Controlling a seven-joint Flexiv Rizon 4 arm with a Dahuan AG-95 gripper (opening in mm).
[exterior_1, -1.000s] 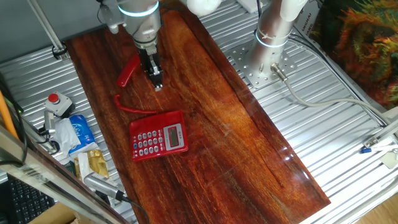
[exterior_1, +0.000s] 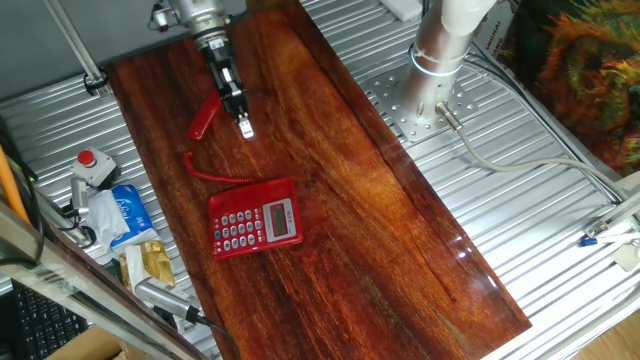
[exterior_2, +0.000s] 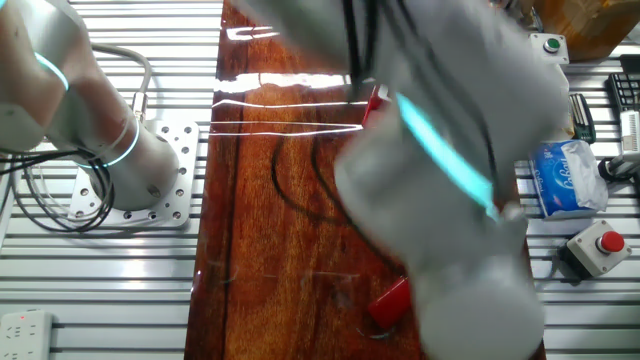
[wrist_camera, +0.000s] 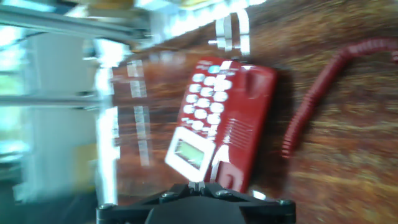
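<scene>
A red desk telephone (exterior_1: 238, 217) with grey keys and a small display lies on the wooden tabletop. Its red handset (exterior_1: 204, 118) is off the cradle, lying apart from the base, and the coiled red cord (exterior_1: 215, 178) curves between them. Just right of the handset in the first exterior view, my gripper (exterior_1: 247, 128) points down over the bare wood. The wrist view has the phone base (wrist_camera: 245, 118) ahead with its cradle empty, and my gripper at the bottom edge, fingers together and nothing visible between them. In the second exterior view the arm covers much of the phone; part of the handset (exterior_2: 391, 303) shows.
Along one side of the tabletop lie a red stop button (exterior_1: 87, 158) and a blue-white tissue pack (exterior_1: 130, 215). My arm's base (exterior_1: 425, 105) stands at the opposite edge. Much of the wood (exterior_1: 370, 270) beside the phone is clear.
The arm has drawn back toward the top of the first exterior view and tilted, its fingertips shifting slightly up and left. The phone, cord and handset have stayed put.
</scene>
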